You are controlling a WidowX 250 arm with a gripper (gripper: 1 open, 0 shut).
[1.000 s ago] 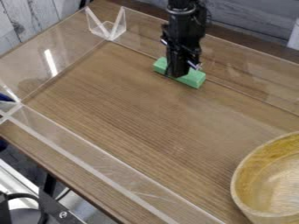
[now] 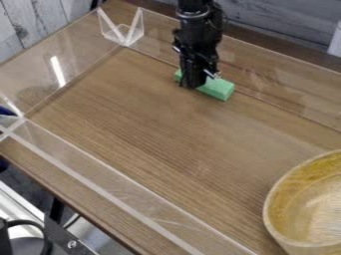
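A black gripper [image 2: 194, 72] hangs from the top of the view over a green rectangular object [image 2: 216, 88], its tip down at that object's left part and partly covering it. The fingertips are small and dark, and whether anything is between them is hard to make out.
A clear angular holder [image 2: 122, 28] stands at the back left. A large pale yellow bowl [image 2: 304, 204] sits at the front right. The middle of the wooden table [image 2: 147, 149] is clear. Black cable shows at the lower left.
The gripper has shifted slightly left and down over the green object, which stays about where it was.
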